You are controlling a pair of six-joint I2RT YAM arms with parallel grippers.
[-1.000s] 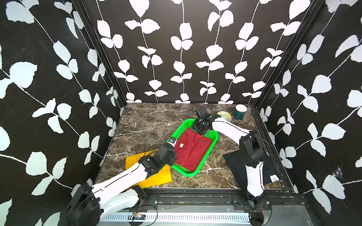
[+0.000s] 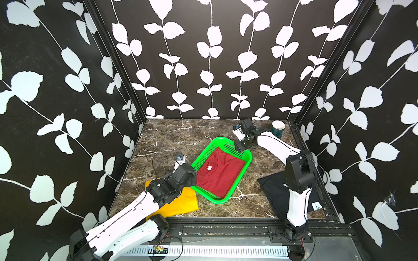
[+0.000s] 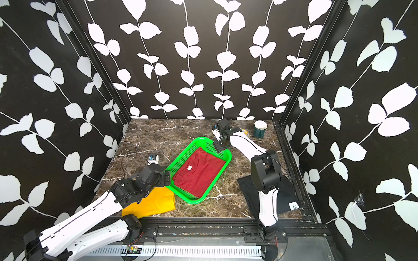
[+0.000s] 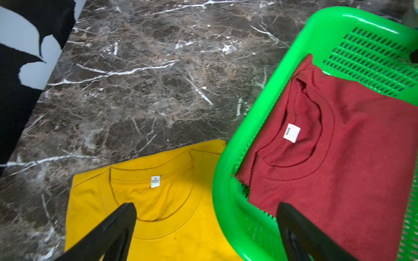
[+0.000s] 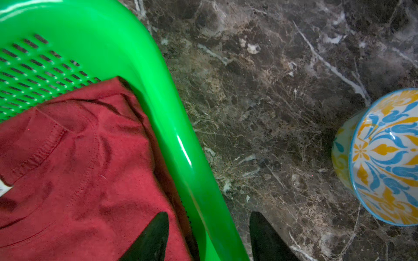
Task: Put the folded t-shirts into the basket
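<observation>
A folded red t-shirt (image 2: pixel 222 169) lies flat inside the green basket (image 2: pixel 249 161). Left of the basket, a folded yellow t-shirt (image 4: pixel 174 208) rests on the table, its right side touching or under the rim in the left wrist view. A folded black t-shirt (image 3: pixel 248 191) lies at the front right, partly covered by the right arm. My left gripper is open above the yellow shirt and the basket's left rim, fingers empty. Over the basket's far right rim, my right gripper has its fingers apart; the rim appears between them, with no cloth gripped.
A patterned bowl (image 5: pixel 385 156) stands right of the basket, mostly hidden behind the right arm from above. Beside it is a dark green cup (image 3: pixel 259 129). The table's back left (image 2: pixel 161 139) is clear.
My left gripper has drawn back leftward from the basket. The right gripper has shifted right, from over the basket's inside to its far right rim. The red shirt has stayed put.
</observation>
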